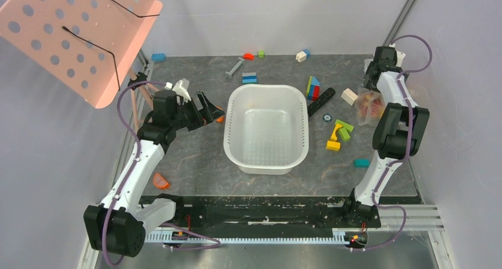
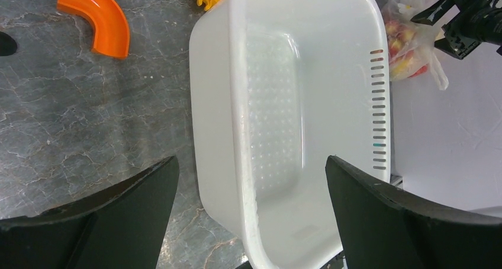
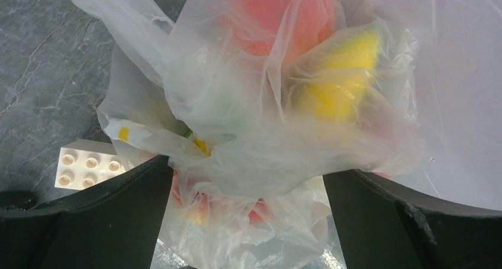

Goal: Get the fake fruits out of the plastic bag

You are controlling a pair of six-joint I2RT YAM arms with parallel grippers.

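A translucent plastic bag (image 3: 248,133) fills much of the right wrist view, with red and yellow fruits (image 3: 340,73) showing blurred through its film. In the top view the bag (image 1: 370,106) lies at the table's right side, partly covered by the right arm. My right gripper is open, its fingers (image 3: 112,213) on either side of the bag's upper part and very close to the film. By the left side of the white basket (image 2: 237,103), my left gripper stands open and empty, its tips just left of the basket in the top view.
The basket stands mid-table. Between it and the bag lie a black remote (image 1: 321,102), a cream brick (image 1: 349,96) and green and yellow blocks (image 1: 343,133). A wall (image 1: 456,115) rises close along the right. An orange pipe (image 2: 112,29) lies left of the basket.
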